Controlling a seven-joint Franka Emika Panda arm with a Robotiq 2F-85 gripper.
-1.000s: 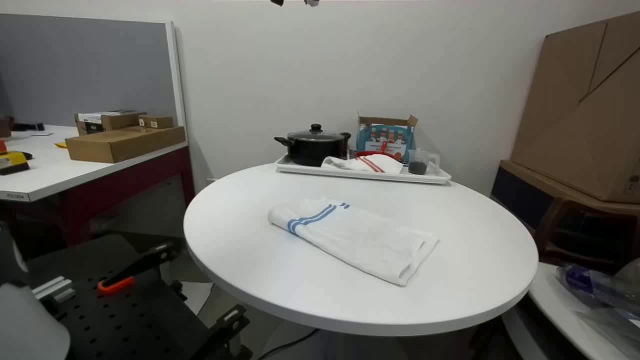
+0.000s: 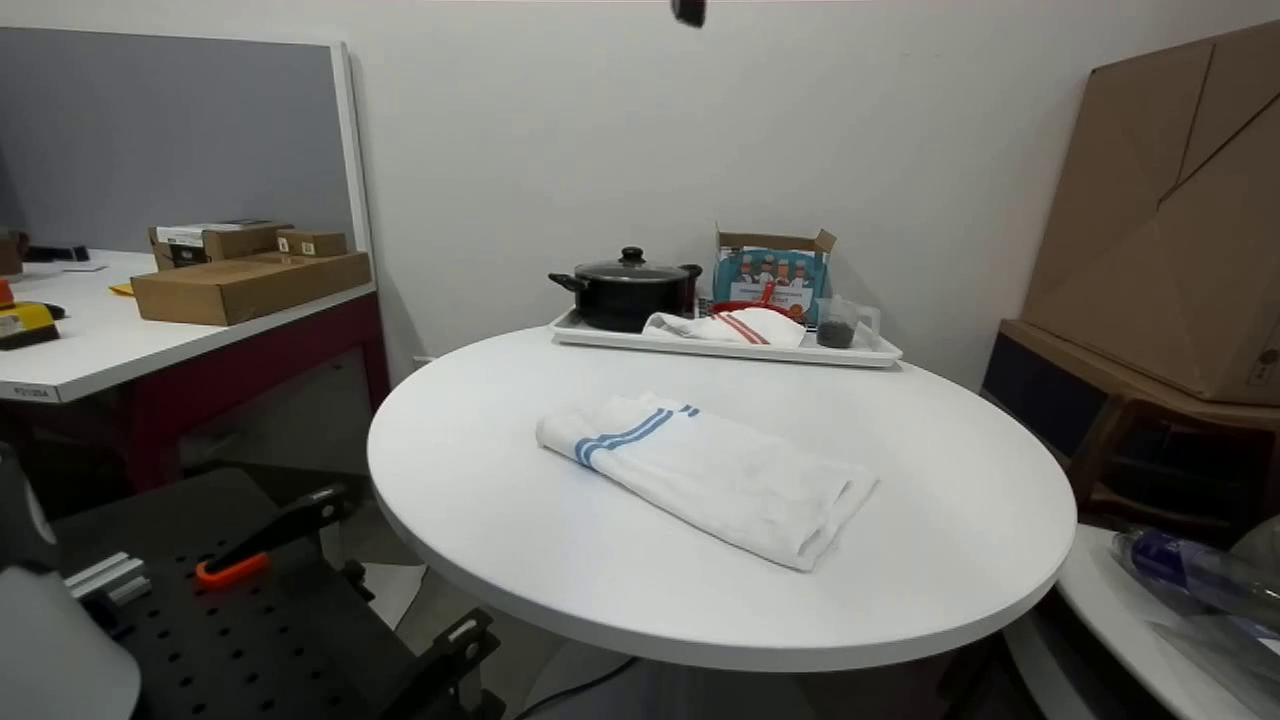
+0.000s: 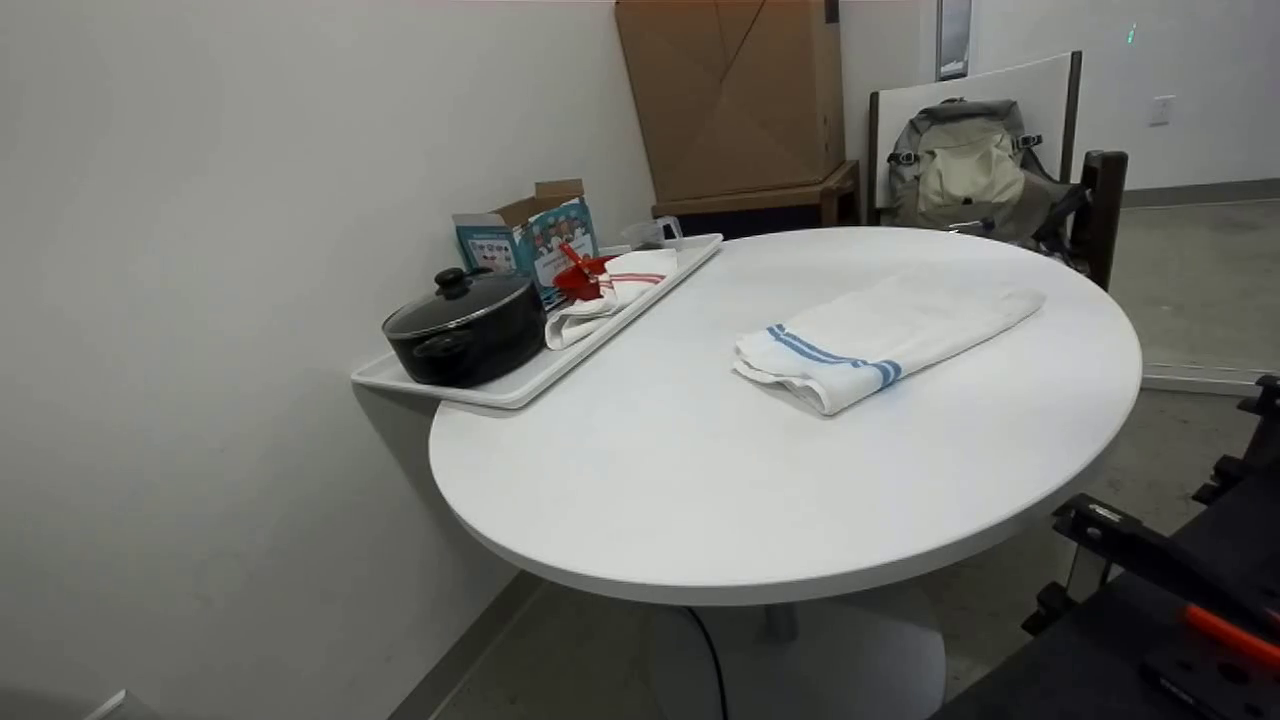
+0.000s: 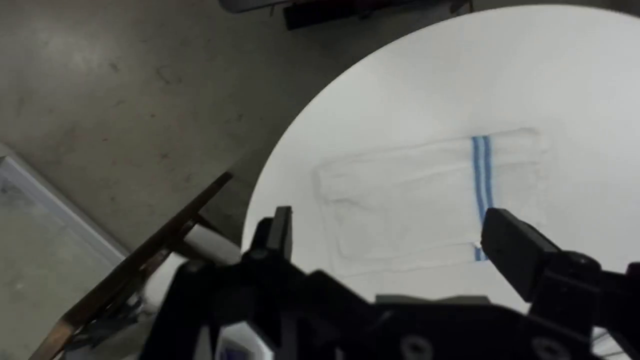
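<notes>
A folded white towel with blue stripes lies flat on the round white table. In exterior view 2 the same towel sits right of the table's middle, its striped end nearest that camera. My gripper is open, its fingers wide apart with nothing between them. In the wrist view it looks down on the towel from well above, without contact. Exterior view 1 shows only a small dark tip of it at the top edge; exterior view 2 does not show it.
Along the wall a white tray holds a lidded black pot, a red-striped cloth, a blue box and a clear measuring cup. Bare tabletop surrounds the towel. A large cardboard box stands to the right.
At the top of exterior view 1, the visible gripper tips have shifted to the right, leaving one small dark tip in view. The towel and tray have not moved.
</notes>
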